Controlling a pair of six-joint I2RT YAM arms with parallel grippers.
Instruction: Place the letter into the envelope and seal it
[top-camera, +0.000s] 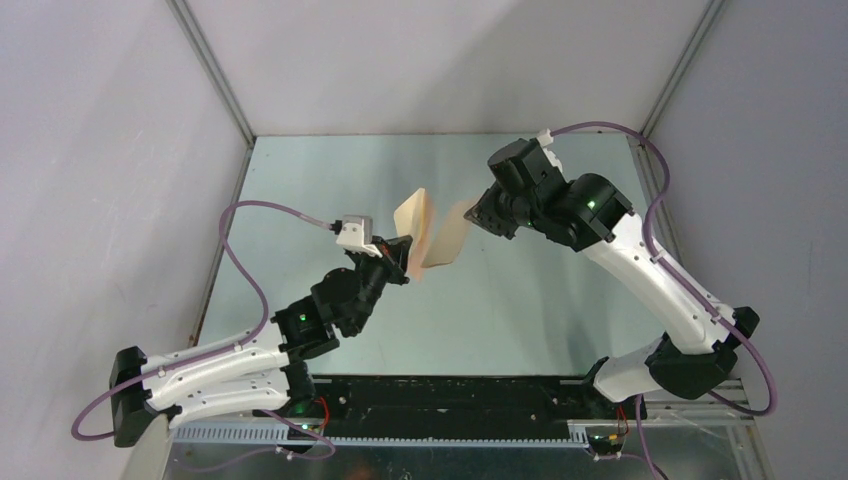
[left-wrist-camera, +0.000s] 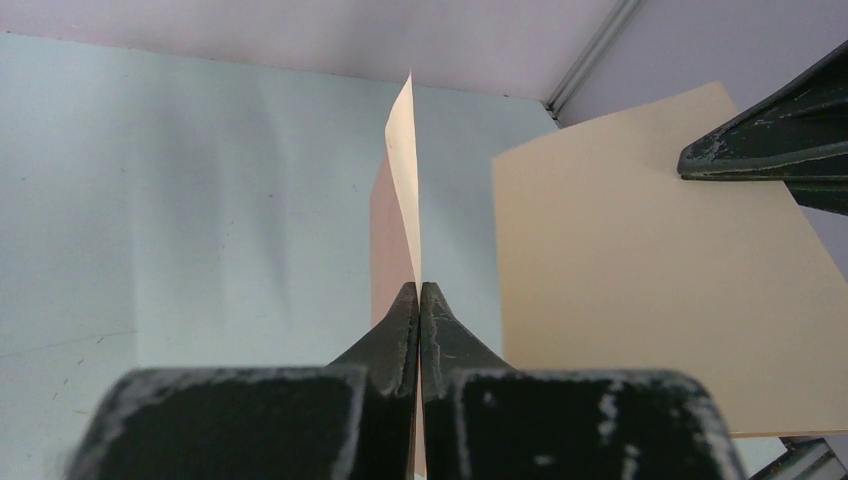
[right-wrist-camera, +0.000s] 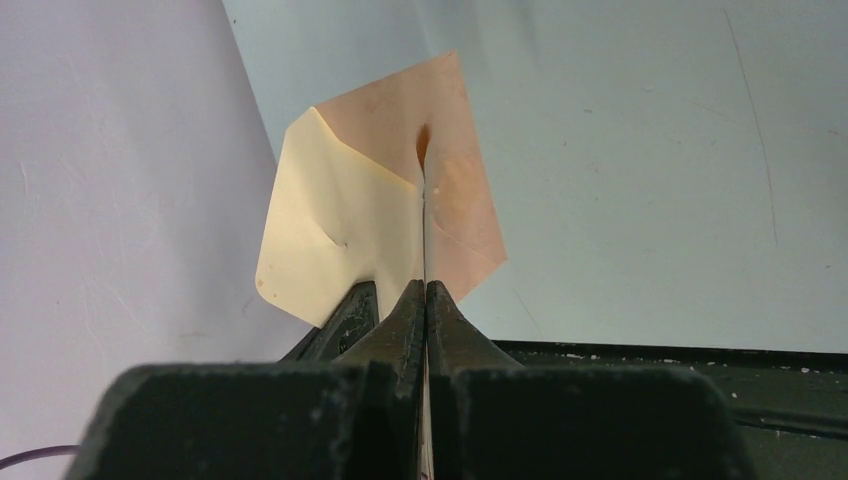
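Observation:
My left gripper is shut on the envelope (right-wrist-camera: 462, 205), holding it upright above the table. The pinkish body and raised cream flap (right-wrist-camera: 335, 215) face the right wrist camera; a dark gap shows at the mouth. From the left wrist, the envelope stands edge-on. My right gripper (top-camera: 472, 214) is shut on the letter (left-wrist-camera: 640, 260), a flat cream sheet pinched near its upper right in the left wrist view. There, a strip of table shows between letter and envelope. In the right wrist view the letter appears only as a thin edge.
Below both papers lies the bare pale table (top-camera: 500, 320), clear of other objects. Walls (top-camera: 430, 70) close in the back and sides. A dark trough (top-camera: 450, 400) runs along the front. Purple cables (top-camera: 655, 215) loop along both arms.

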